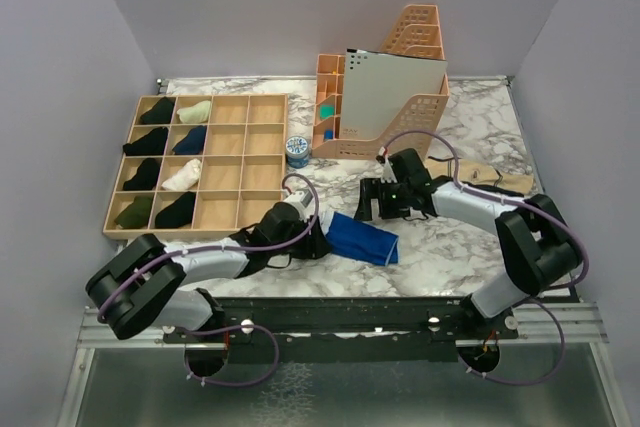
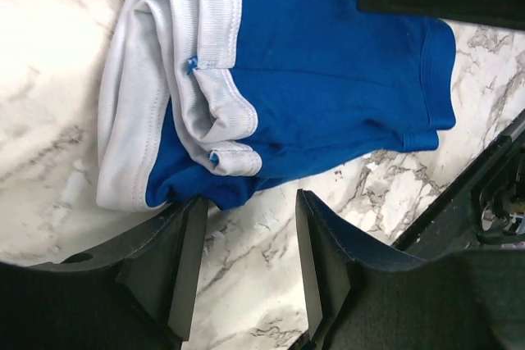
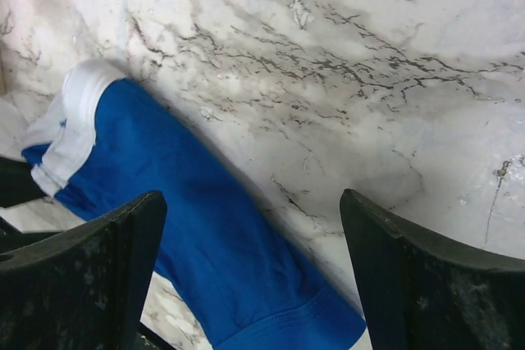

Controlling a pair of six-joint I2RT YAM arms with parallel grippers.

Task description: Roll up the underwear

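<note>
The blue underwear with a white waistband lies on the marble table in front of me, its band end bunched and folded toward the left gripper. My left gripper is low at that end, part open, with the folded band just beyond its fingertips; whether cloth is between them is hard to tell. My right gripper stands open above and behind the other end, the blue cloth below it.
A wooden sorting box with rolled items stands at the left, a blue jar and an organizer behind, beige cloth at the right.
</note>
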